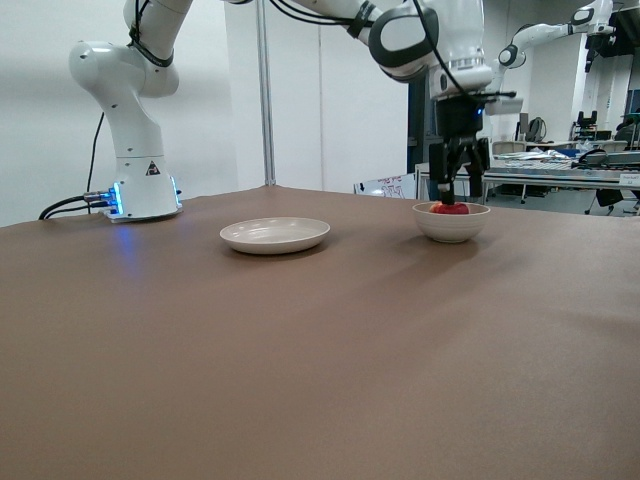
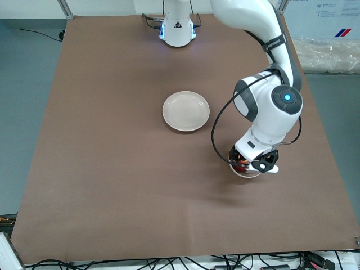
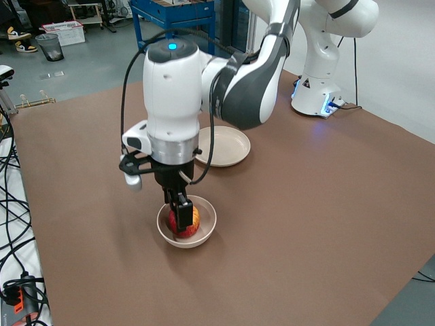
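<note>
A white bowl (image 1: 448, 228) holds a red-yellow apple (image 3: 192, 225), on the brown table. The black gripper (image 3: 178, 216) points down over the bowl, in front of the apple in the right view; whether its fingers are open or shut on it is unclear. In the left view the wrist covers most of bowl and apple. A white plate (image 2: 185, 110) lies empty on the table, apart from the bowl.
The robot's own white arm base (image 2: 177, 31) stands at the table's back edge with cables. Much of the brown table (image 2: 124, 180) is clear. Cables lie along the near edge in the left view.
</note>
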